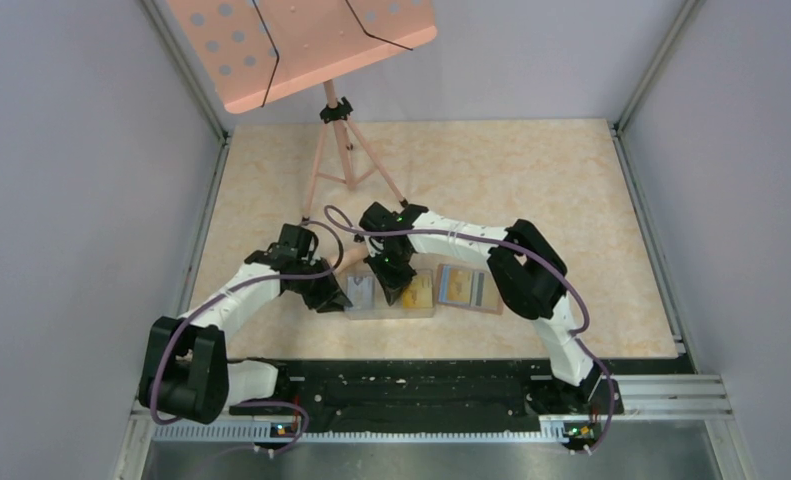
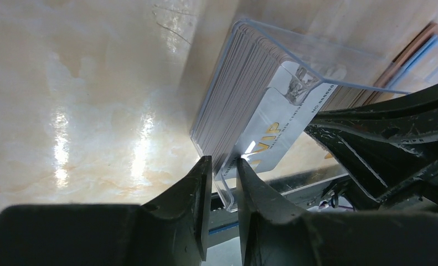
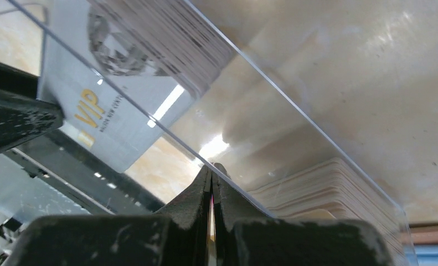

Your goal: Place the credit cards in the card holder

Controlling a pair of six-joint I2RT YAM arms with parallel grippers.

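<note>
A clear tray (image 1: pixel 389 312) lies in front of me with a stack of silver cards (image 1: pixel 360 290) on its left side and gold cards (image 1: pixel 418 290) on its right. The top silver card (image 2: pixel 287 123) reads VIP. At the tray's left end, my left gripper is partly open, with a clear corner of the tray showing at its fingertips. My right gripper is shut between the two stacks; no card shows between its fingers. To the right of the tray sits a flat brown holder (image 1: pixel 490 300) with gold, blue and grey strips.
A pink easel (image 1: pixel 340 150) stands behind the arms, its feet near the grippers. Bare tabletop (image 1: pixel 531 170) stretches across the back right. The table's front edge and a dark strip (image 1: pixel 416 385) lie below the tray.
</note>
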